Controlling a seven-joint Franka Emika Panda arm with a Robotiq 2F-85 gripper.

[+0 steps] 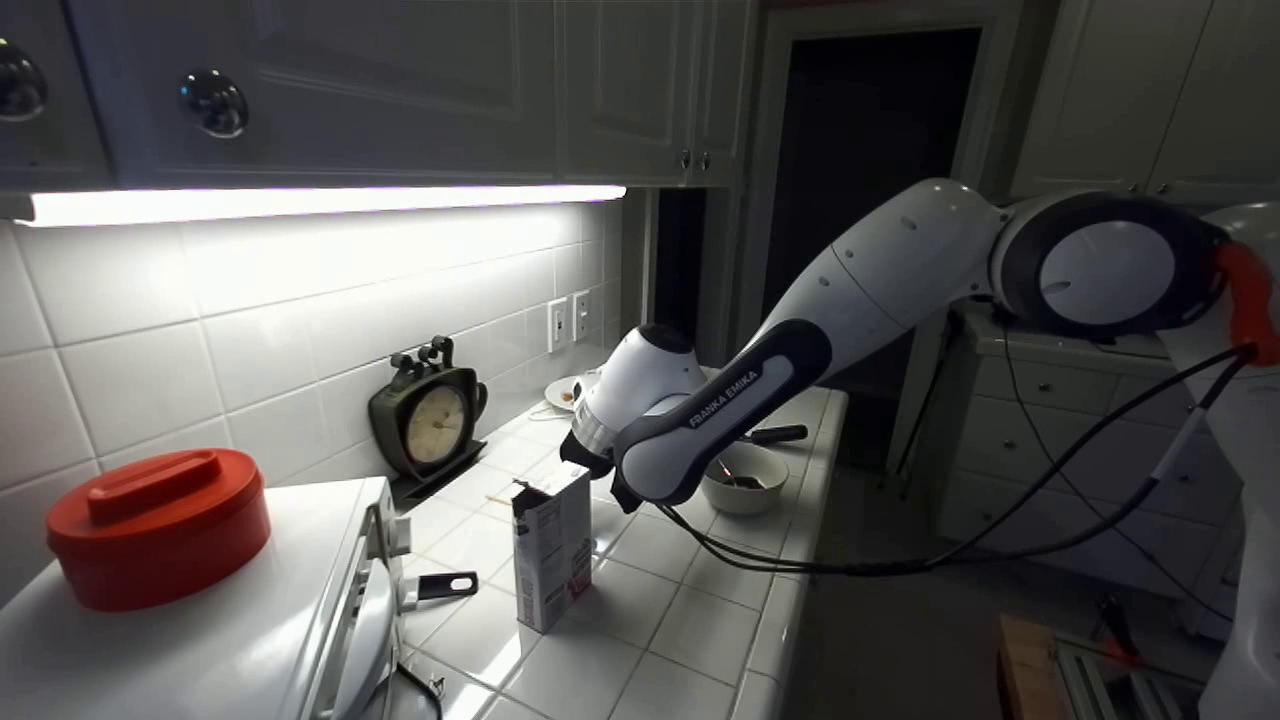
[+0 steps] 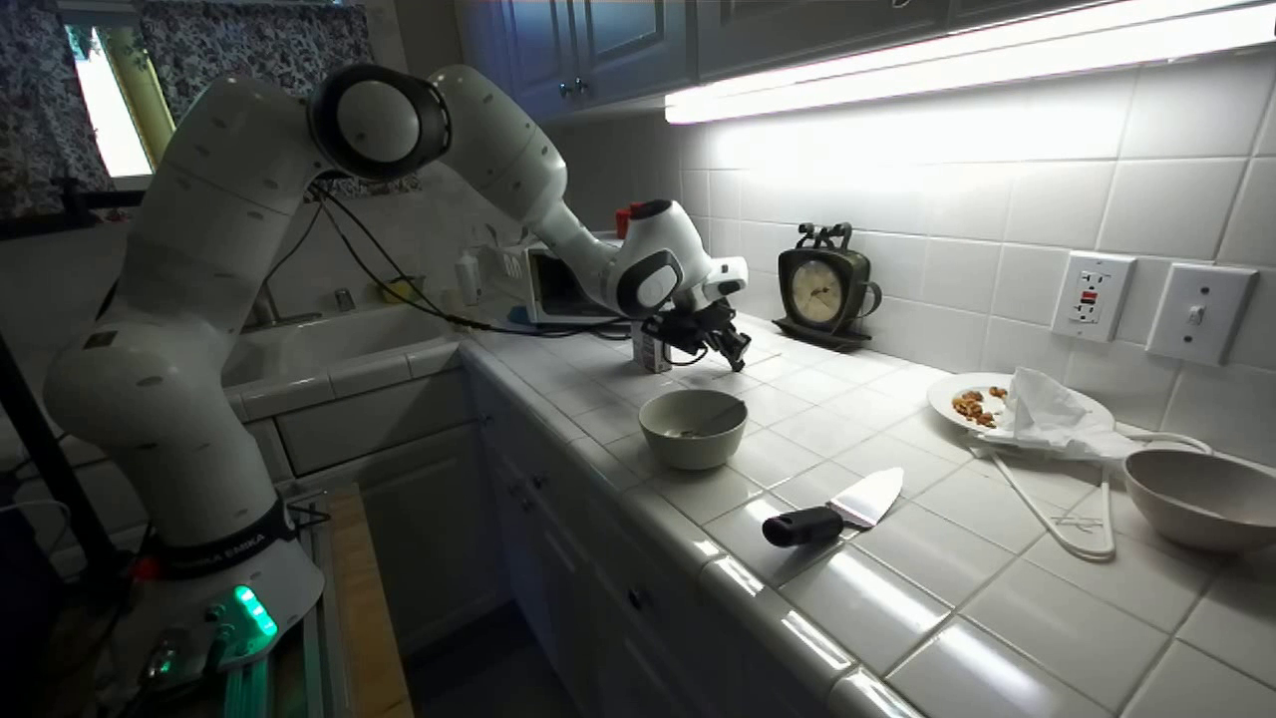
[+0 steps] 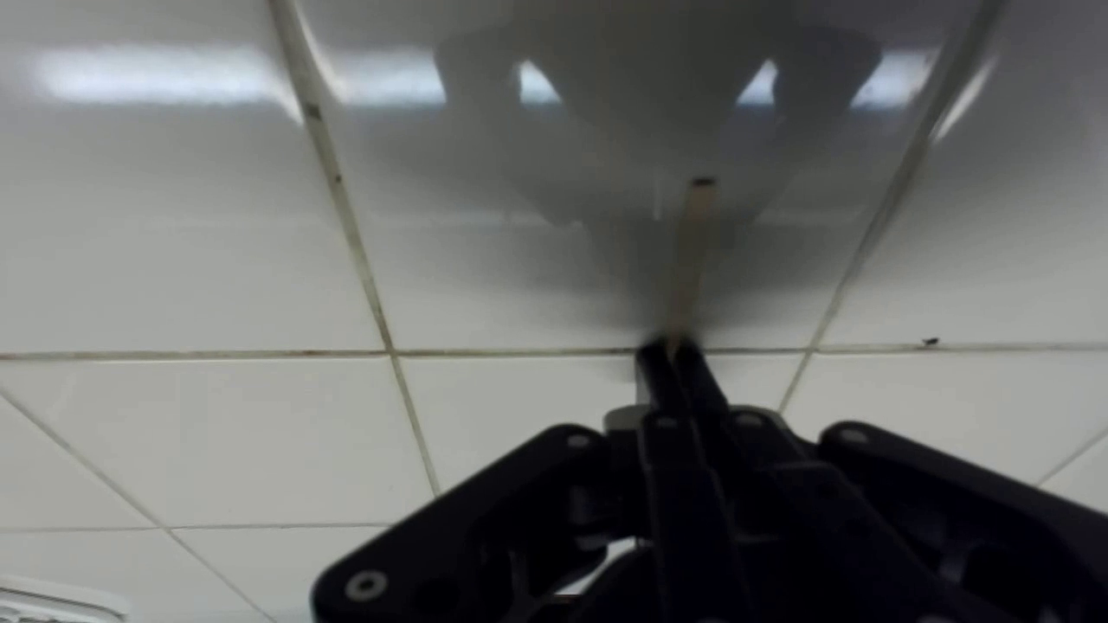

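My gripper is shut low over the white tiled counter [image 3: 208, 436]. A thin tan stick [image 3: 693, 234] with a dark far end reaches out from between its fingertips in the wrist view, its near end seemingly pinched there. In exterior view 2 the gripper [image 2: 735, 357] points down at the counter, in front of the clock. From exterior view 1 an open-topped carton [image 1: 552, 552] hides the fingers, and a sliver of the stick [image 1: 497, 499] shows left of the carton.
A bowl [image 2: 691, 433] with something in it and a black-handled cake server [image 2: 803, 525] lie toward the counter's front. The dark clock [image 2: 822, 291] stands by the wall. A plate [image 2: 945, 393] with nuts and another bowl [image 2: 1208, 503] are farther right. Tiles between are clear except for a pair of white tongs.
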